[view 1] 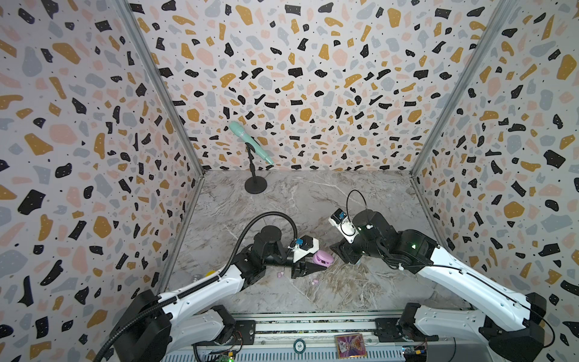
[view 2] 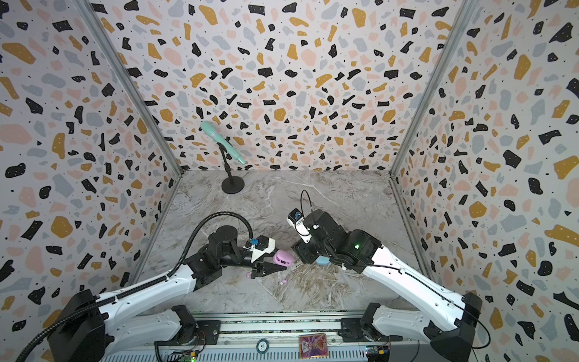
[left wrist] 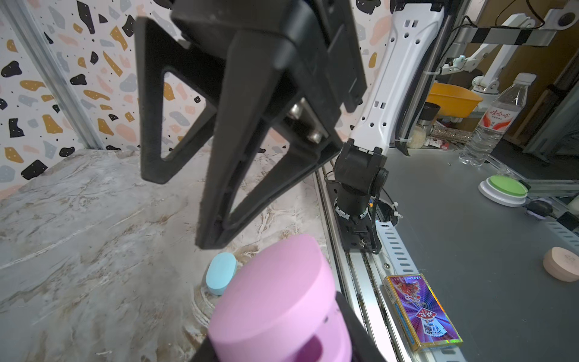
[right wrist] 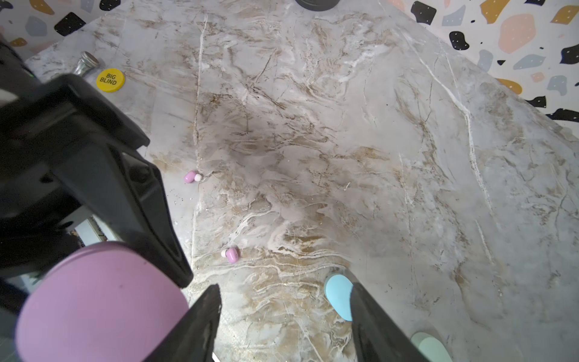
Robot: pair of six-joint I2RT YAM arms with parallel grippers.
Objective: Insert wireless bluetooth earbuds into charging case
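A pink charging case [view 1: 322,258] is held in my left gripper [view 2: 271,263], whose fingers are shut around it; its lid is raised, showing part of the inside in the left wrist view [left wrist: 268,289]. Just right of and above the case, my right gripper [view 2: 301,244] hangs with its fingertips free of it, nothing seen between them. Two small pink earbuds lie apart on the marble table, one [right wrist: 232,255] nearer the middle and the other [right wrist: 191,176] farther left.
A pale blue oval [right wrist: 337,292] and a green disc [right wrist: 431,347] lie on the table below the right arm. A yellow BIG BLIND chip [right wrist: 110,79] lies at the left. A black stand [view 1: 255,185] with a teal tube is at the back.
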